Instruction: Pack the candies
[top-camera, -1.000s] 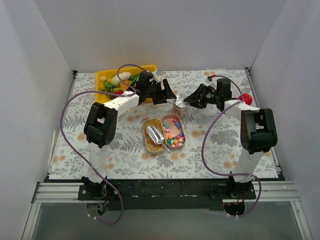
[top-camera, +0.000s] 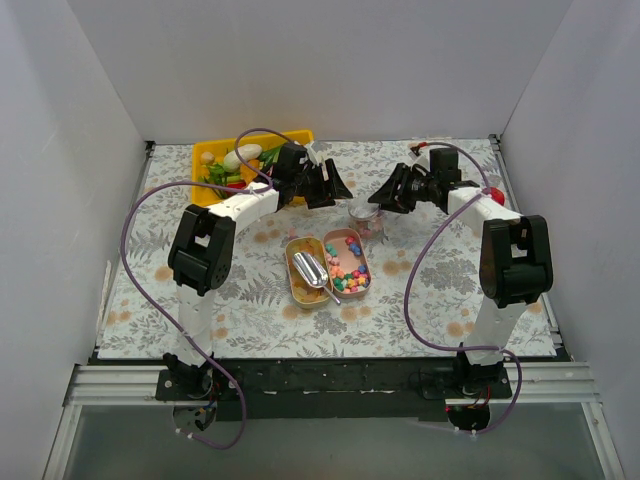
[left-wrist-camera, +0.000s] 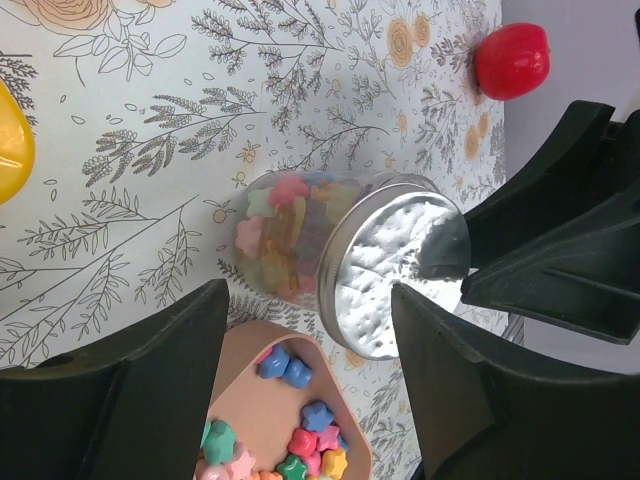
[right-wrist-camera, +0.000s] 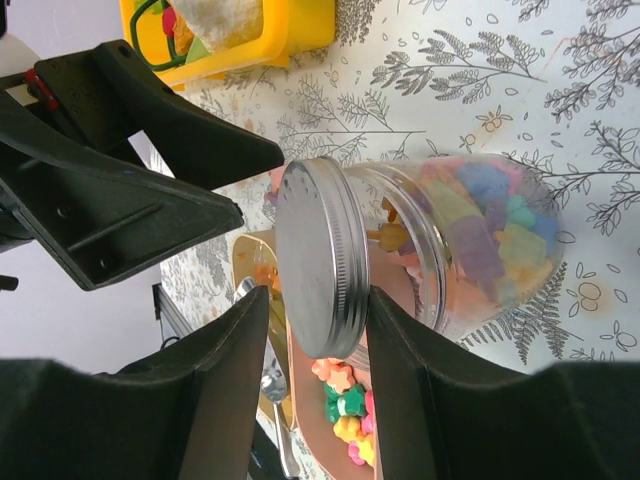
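A clear jar (right-wrist-camera: 500, 235) of colourful candies stands in the middle, its mouth and neck showing in the right wrist view. Its silver lid (right-wrist-camera: 318, 258) is at the mouth side, tilted, with some of the neck visible beyond it. My right gripper (top-camera: 388, 203) is at the lid's right side; its fingers (right-wrist-camera: 395, 350) stand on either side of the lid's near edge. Whether both press on it is hard to see. My left gripper (top-camera: 340, 194) is open at the jar's left, and its fingers (left-wrist-camera: 195, 330) are apart with nothing between them.
The pink tray (top-camera: 331, 272) of loose star candies and the yellowish tray (top-camera: 292, 286) lie in front of the jar; a metal scoop (top-camera: 311, 270) rests in the latter. A yellow crate (top-camera: 203, 197) of vegetables stands back left. Clear cloth lies front left and front right.
The lid that stood out bright a second ago now shows duller and slightly lower. The right gripper has shifted a little around it. The left arm looks nearly still.
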